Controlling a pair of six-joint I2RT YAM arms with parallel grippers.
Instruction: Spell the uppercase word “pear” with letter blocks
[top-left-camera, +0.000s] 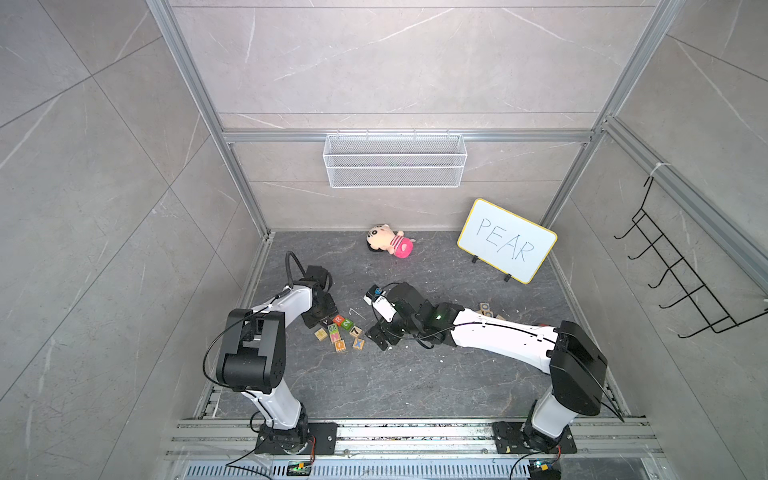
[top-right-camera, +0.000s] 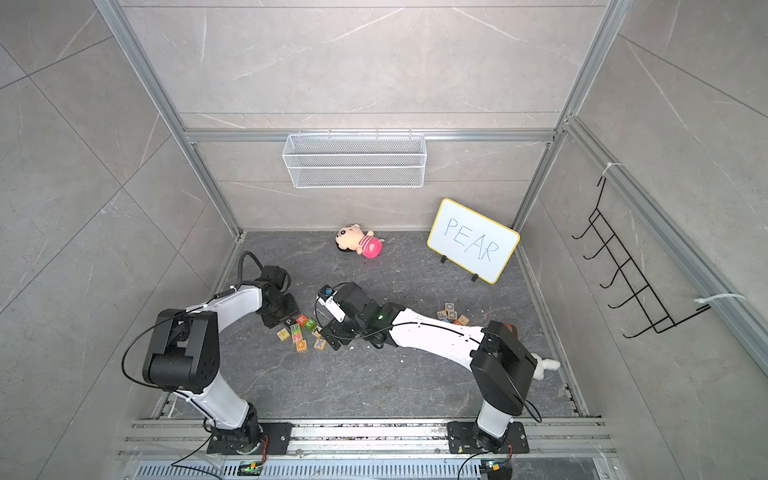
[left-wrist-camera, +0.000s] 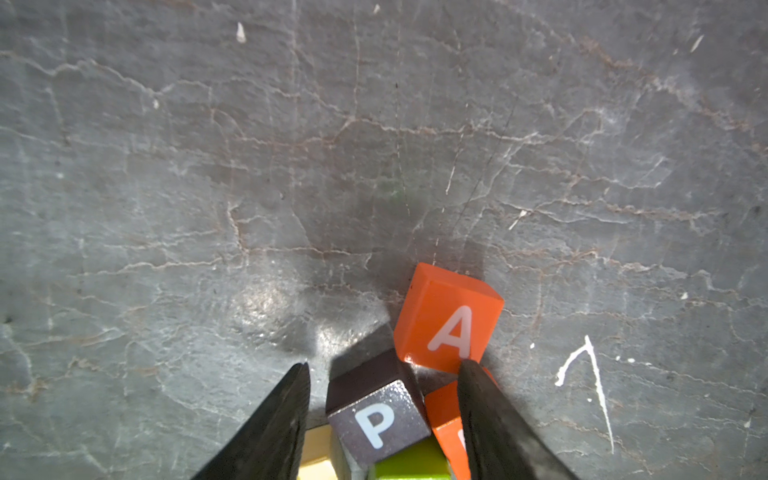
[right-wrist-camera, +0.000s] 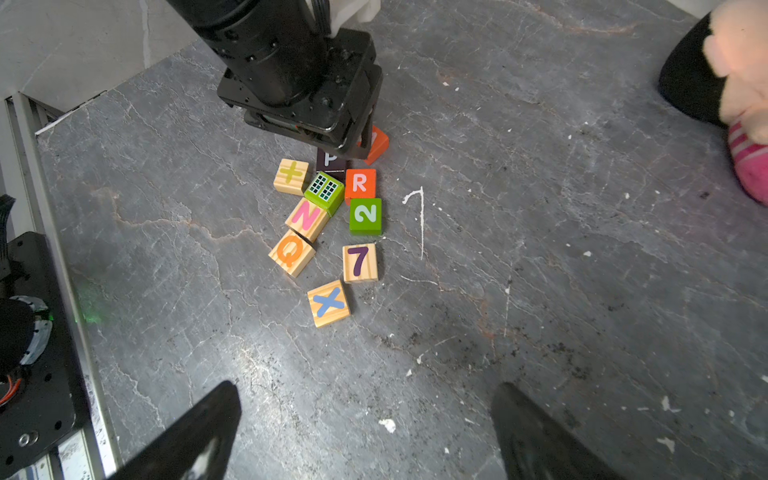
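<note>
Beneath my left gripper lie a black P block (left-wrist-camera: 376, 420) and an orange A block (left-wrist-camera: 449, 318), both on the floor and touching or nearly so. The left fingers stand part open, with nothing held. The right finger hides part of an orange-red block; in the right wrist view this R block (right-wrist-camera: 361, 182) sits below the P. My right gripper is open and empty, well short of the cluster. No E block can be made out. The whiteboard (top-left-camera: 507, 240) reads PEAR.
Loose blocks crowd the P: a plus block (right-wrist-camera: 291, 175), a green window-patterned block (right-wrist-camera: 324, 192), a green 2 block (right-wrist-camera: 365, 216) and several others. More blocks (top-right-camera: 449, 310) lie behind the right arm. A doll (top-left-camera: 390, 241) rests at the back. Floor between the cluster and the doll is bare.
</note>
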